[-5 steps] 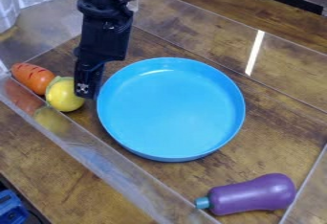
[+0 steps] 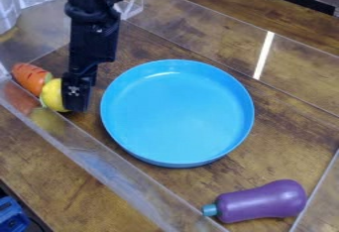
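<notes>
My black gripper (image 2: 77,85) is low at the left, its fingers around or just over a yellow round toy (image 2: 54,95), partly hidden by them; the dark fingers make the exact spacing hard to see, but they look open. An orange carrot toy (image 2: 30,76) lies just behind it to the left. A blue plate (image 2: 176,113) sits to the right of the gripper.
A purple eggplant toy (image 2: 265,201) lies at the front right. A clear wall (image 2: 119,181) runs along the front left. The wooden surface behind and right of the plate is clear.
My gripper has shifted slightly left and down over the yellow toy, which has moved a little leftward along with the carrot.
</notes>
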